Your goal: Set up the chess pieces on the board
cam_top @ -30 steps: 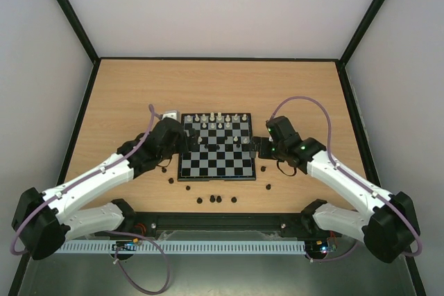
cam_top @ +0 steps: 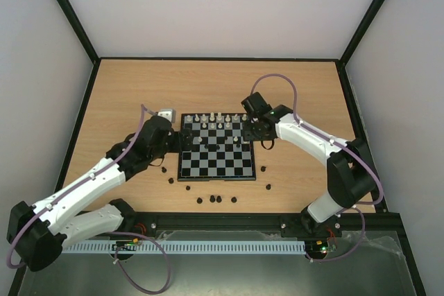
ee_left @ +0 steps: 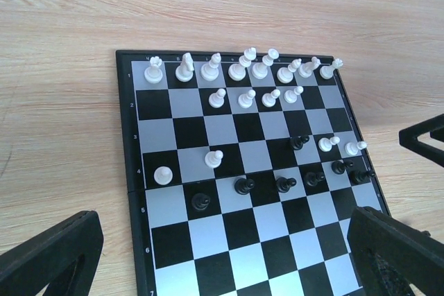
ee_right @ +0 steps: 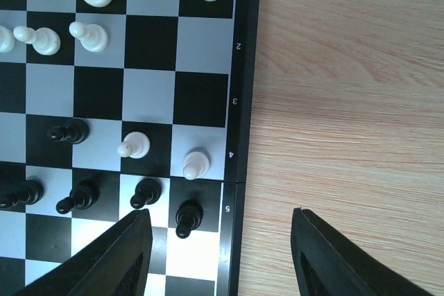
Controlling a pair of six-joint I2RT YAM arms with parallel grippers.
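Note:
The chessboard (cam_top: 217,164) lies mid-table. White pieces, such as the rook (ee_left: 153,71) and knight (ee_left: 184,67), line its far row, with several white pawns (ee_left: 245,98) before the middle ones. Nearer the centre stand two white pawns (ee_left: 214,159) on the left and two more (ee_right: 196,164) on the right, among several black pawns (ee_right: 187,218). My left gripper is open above the board's left side, its fingers (ee_left: 59,251) wide apart and empty. Over the right edge hangs my right gripper, open, nothing held between its fingers.
Loose black pieces lie on the wood around the board: several in front, such as one black piece (cam_top: 234,199), others at the left (cam_top: 171,180) and right (cam_top: 268,186). The tabletop (cam_top: 208,84) behind the board is clear.
My right arm has swung leftward and farther back, bringing its gripper over the board's right edge. The left arm has drawn slightly to the left. No piece has visibly moved.

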